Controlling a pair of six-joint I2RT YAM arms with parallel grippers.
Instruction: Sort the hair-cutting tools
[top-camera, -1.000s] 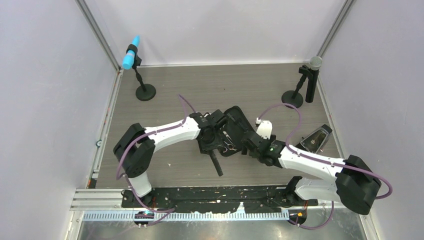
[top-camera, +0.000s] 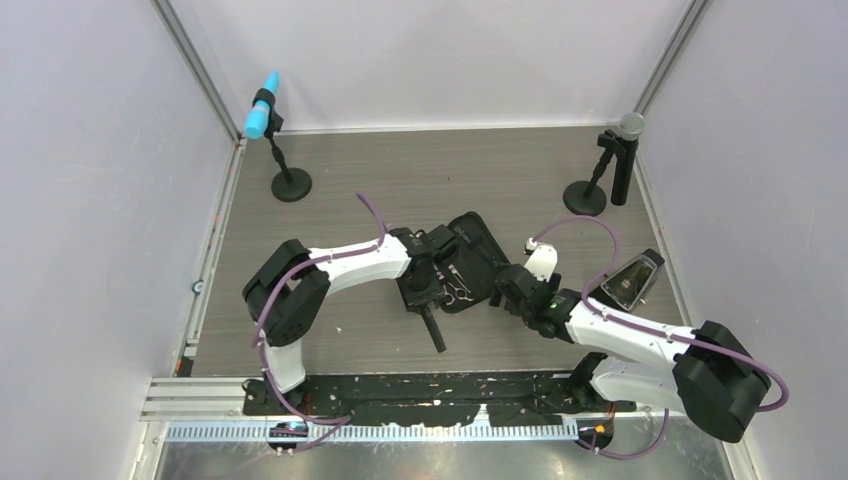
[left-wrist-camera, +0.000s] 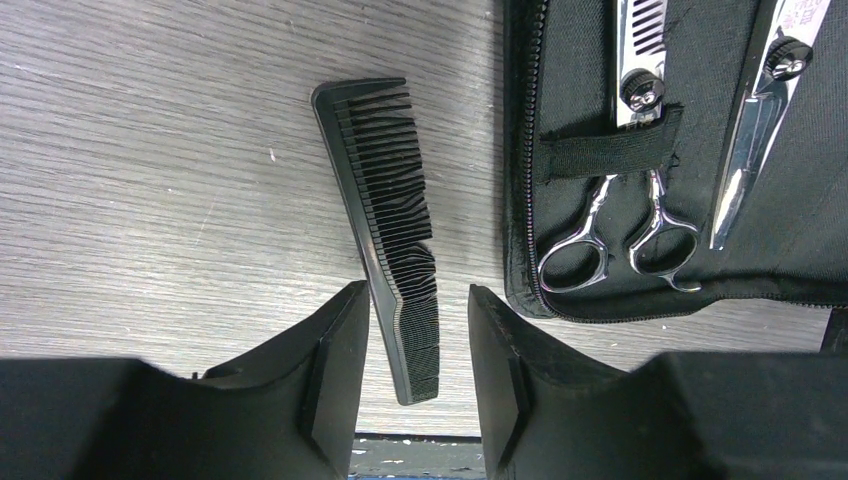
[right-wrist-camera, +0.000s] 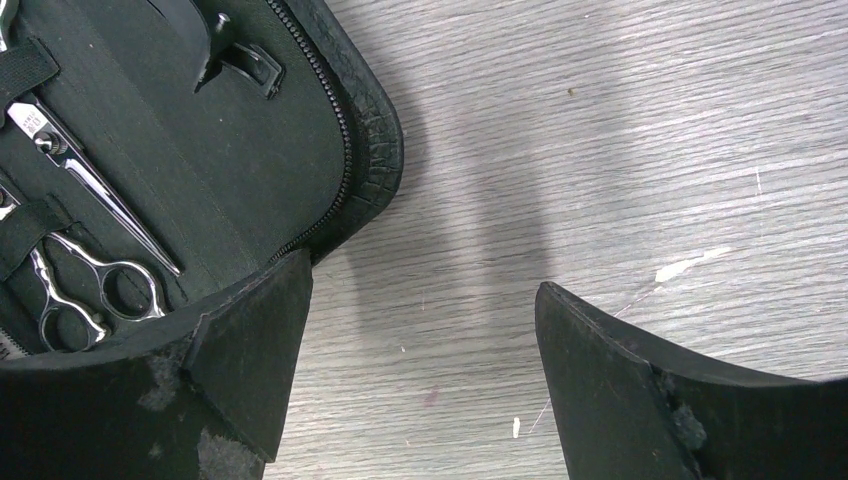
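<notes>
A black comb (left-wrist-camera: 375, 200) lies on the table beside the zipped tool case (left-wrist-camera: 760, 260). The case holds scissors (left-wrist-camera: 660, 255) under a strap and a second pair (right-wrist-camera: 95, 180). A black clip (right-wrist-camera: 230, 60) rests on its flap. My left gripper hangs over the comb, part open, its fingers either side of the comb's lower part with nothing visibly held. My right gripper is open beside the case's corner, above bare table.
A blue object on a stand (top-camera: 290, 183) is at back left, a microphone (top-camera: 625, 160) at back right. A dark glass-topped box (top-camera: 630, 280) lies at the right. The back middle is clear.
Over the last second both arms have shifted slightly to the right, my right gripper moving away from the case.
</notes>
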